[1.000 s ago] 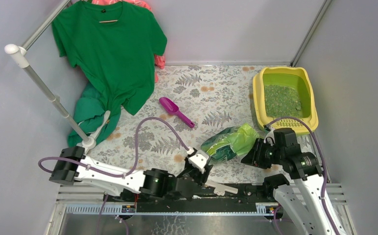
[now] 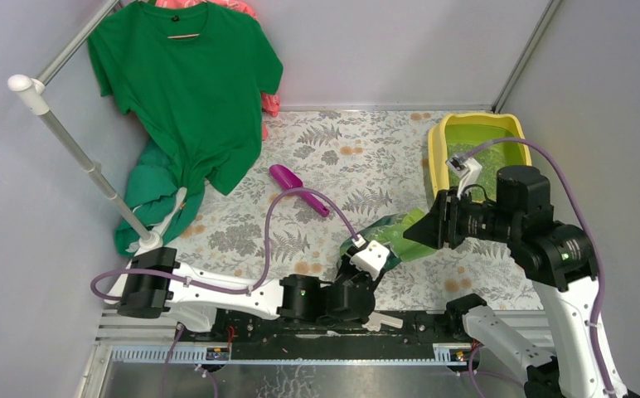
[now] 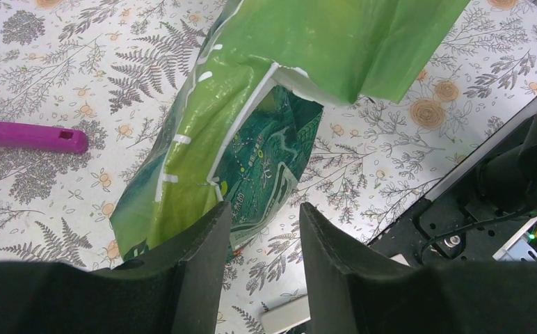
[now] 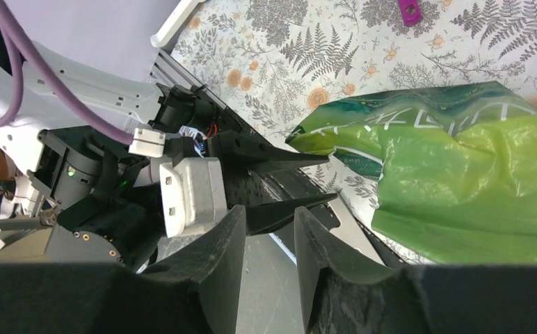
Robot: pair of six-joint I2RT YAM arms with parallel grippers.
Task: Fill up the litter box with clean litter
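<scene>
The green litter bag (image 2: 410, 240) lies limp on the patterned floor, its lighter flap spread to the right. Part open, my left gripper hovers over the bag's near left side; bag and floor show past its fingers, and nothing visible is clasped. My right gripper is also part open and empty, beside the right end of the flap in the top view. The yellow litter box (image 2: 438, 157) stands at the back right, with speckled greenish litter (image 2: 489, 159) inside; my right arm hides its front part.
A purple scoop (image 2: 300, 191) lies left of the bag. Green shirts (image 2: 192, 75) hang on a white rack (image 2: 93, 170) at the left. A small white piece (image 2: 383, 320) rests by the front edge. Floor behind the bag is clear.
My left gripper has moved right, up to the bag. My right arm has shifted up, and now covers more of the litter box.
</scene>
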